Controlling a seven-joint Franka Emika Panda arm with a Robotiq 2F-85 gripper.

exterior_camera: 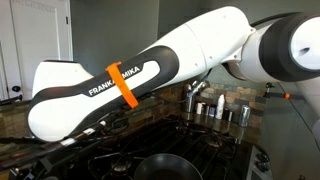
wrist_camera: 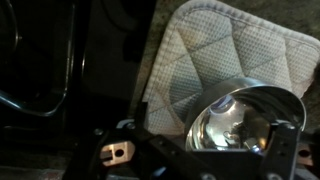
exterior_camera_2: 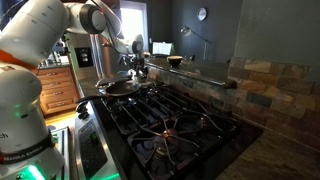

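In the wrist view, a shiny metal bowl or pot (wrist_camera: 235,120) rests on a pale quilted pot holder (wrist_camera: 190,55). My gripper is open over the bowl, its dark fingers spread to the left and right in the lower part of that view. Whether either finger touches the bowl cannot be made out. The exterior views do not show the gripper clearly; in the first one, the white arm (exterior_camera: 180,55) stretches across to the left and its far end is lost among dark parts.
A dark frying pan (exterior_camera: 168,168) sits on the black stove (exterior_camera_2: 165,125). Along the back wall stand several bottles and canisters (exterior_camera: 220,106). The dark surface (wrist_camera: 90,60) left of the pot holder carries a rimmed object at its edge.
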